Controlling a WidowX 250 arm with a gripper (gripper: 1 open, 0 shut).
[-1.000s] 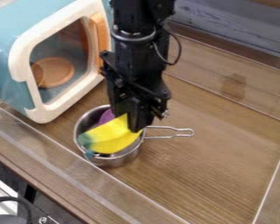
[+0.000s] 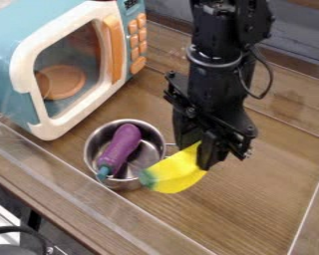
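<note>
The black gripper (image 2: 202, 139) is shut on a yellow banana-like toy (image 2: 175, 171) with a green tip, held just right of a metal pot (image 2: 152, 138) and partly over its rim. A purple eggplant toy (image 2: 119, 149) with a teal stem lies in the pot.
A toy microwave (image 2: 23, 35) in light blue and white, door opening showing an orange plate inside, stands at the back left. The wooden counter (image 2: 255, 199) is clear on the right. A raised wall runs along the back; the counter's front edge is at lower left.
The gripper and banana have moved right, from over the pot's middle to beside it, uncovering more of the eggplant.
</note>
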